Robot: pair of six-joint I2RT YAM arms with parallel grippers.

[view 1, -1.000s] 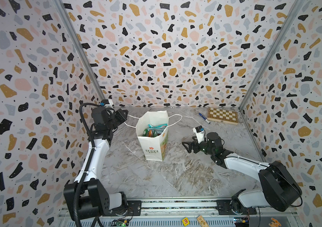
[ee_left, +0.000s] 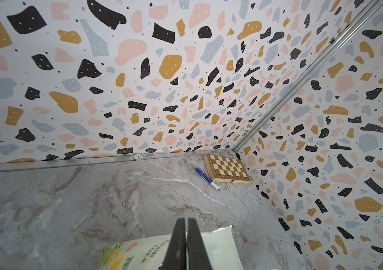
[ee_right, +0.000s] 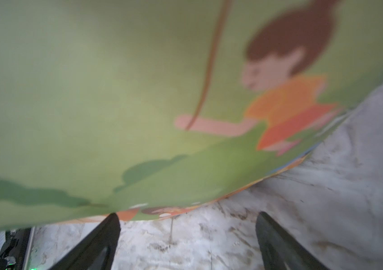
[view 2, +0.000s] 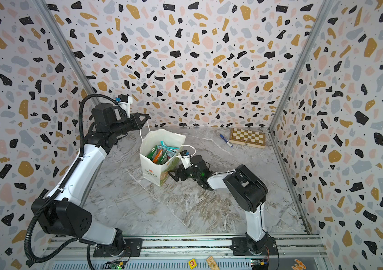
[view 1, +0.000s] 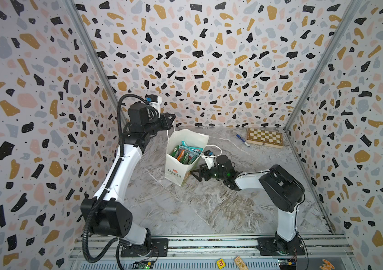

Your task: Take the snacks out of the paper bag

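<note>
A white paper bag (view 1: 177, 174) stands tilted left of the table's middle. Its open top shows snacks (view 1: 185, 152) in green, orange and teal wrappers. Above its left rim, my left gripper (view 1: 171, 118) is shut on the bag's white cord handle, which is drawn up taut. In the left wrist view, the left gripper has its fingers together and a bit of the bag's rim (ee_left: 220, 243) shows beneath. Low at the bag's right side, my right gripper (view 1: 197, 175) is open. The bag's green printed side (ee_right: 110, 112) fills most of the right wrist view, close above the open fingers (ee_right: 101, 243).
A chessboard (view 1: 264, 137) and a blue marker (view 1: 242, 140) lie at the back right. The second handle (view 1: 215, 150) loops out over my right gripper. Table room is free in front of the bag and to the right behind the right arm.
My left gripper has risen and moved right, pulling the handle upward; the bag has turned and tipped. My right gripper has come left from open table to the bag's side.
</note>
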